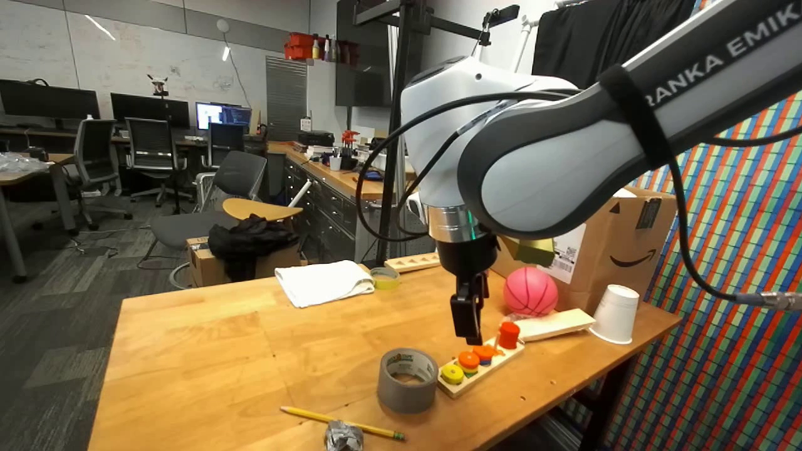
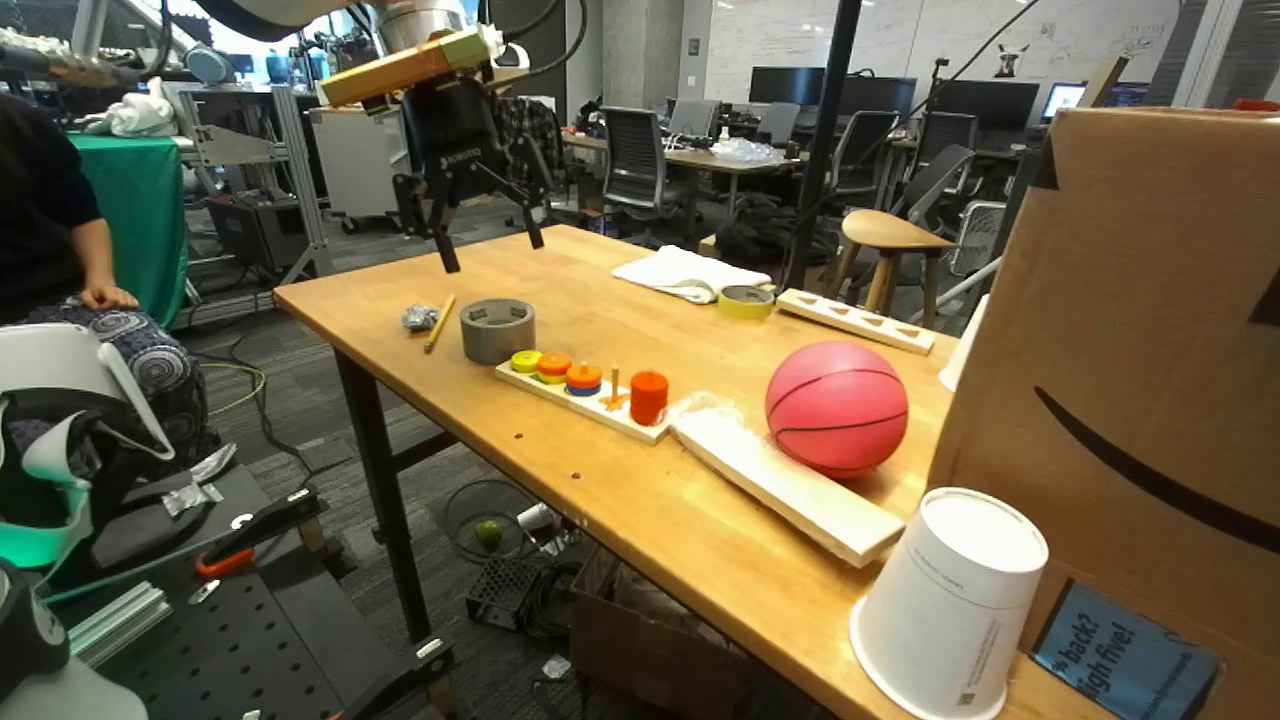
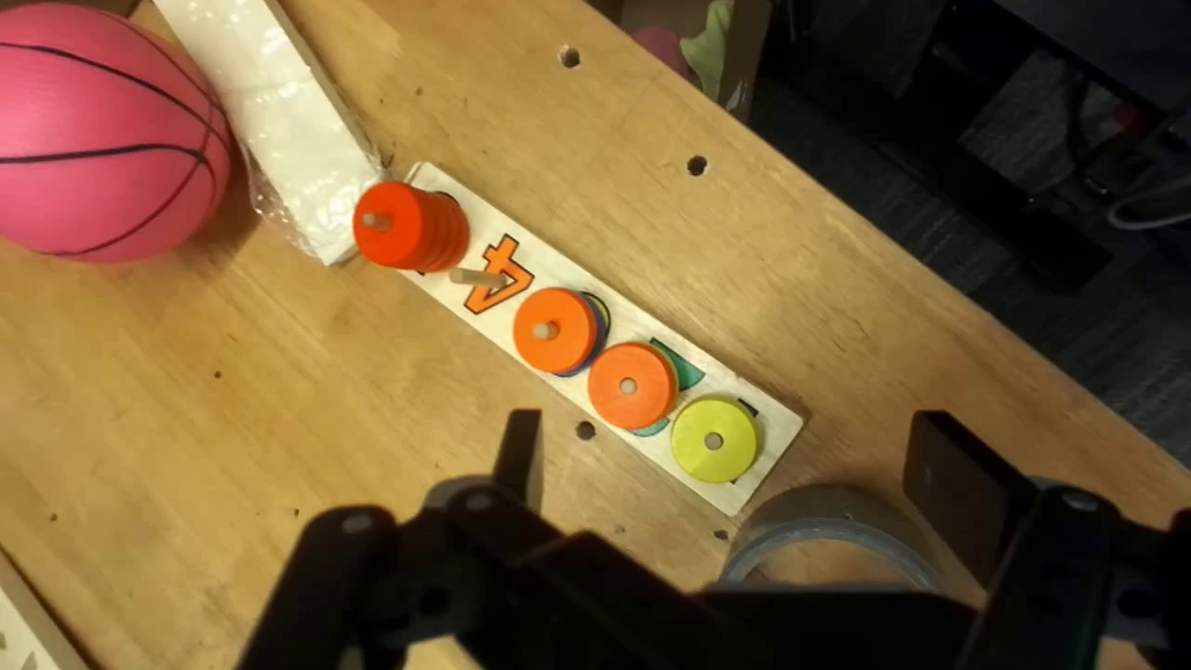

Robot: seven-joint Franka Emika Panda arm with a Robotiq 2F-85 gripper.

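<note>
My gripper (image 2: 493, 250) hangs open above the table, its two fingers spread with nothing between them. In the wrist view the open gripper is above a wooden counting board (image 3: 770, 430) and a grey tape roll (image 3: 843, 508). On the board's pegs sit a yellow disc (image 3: 715, 440), orange-topped stacks (image 3: 632, 385) and a taller red-orange stack (image 3: 404, 227). The peg by the printed orange 4 (image 3: 500, 274) is bare. A pink ball (image 2: 836, 409) rests on the table near a wrapped wooden plank (image 2: 792, 486).
A pencil (image 1: 342, 422) and a crumpled silver ball (image 1: 343, 436) lie near the front. White cloth (image 1: 324, 283), a yellow tape roll (image 1: 385, 279) and another wooden board (image 1: 411, 263) are farther back. An upturned white cup (image 1: 615, 314) stands by a cardboard box (image 1: 631, 233). The left of the table is clear.
</note>
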